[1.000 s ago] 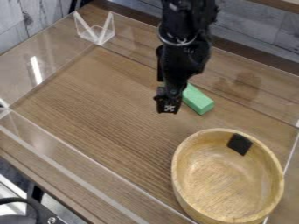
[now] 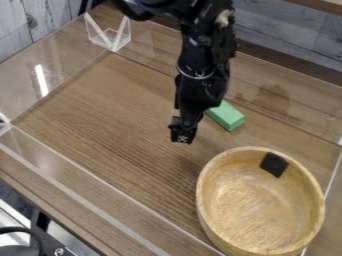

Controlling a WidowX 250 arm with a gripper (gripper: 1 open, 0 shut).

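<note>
My gripper (image 2: pixel 185 120) hangs over the middle of the wooden surface, open, its dark fingers pointing down. Just to its right a green block (image 2: pixel 225 115) lies on the wood, partly behind the arm. A large beige round bowl (image 2: pixel 254 230) is at the lower right, with a black block (image 2: pixel 274 164) at its upper right rim.
The wooden surface (image 2: pixel 94 120) is clear to the left. A clear V-shaped stand (image 2: pixel 110 32) stands at the back left edge. A dark cable or object shows at the bottom left corner.
The arm has come lower in view, the gripper shifting slightly toward the front left. The green block and the bowl appear unmoved.
</note>
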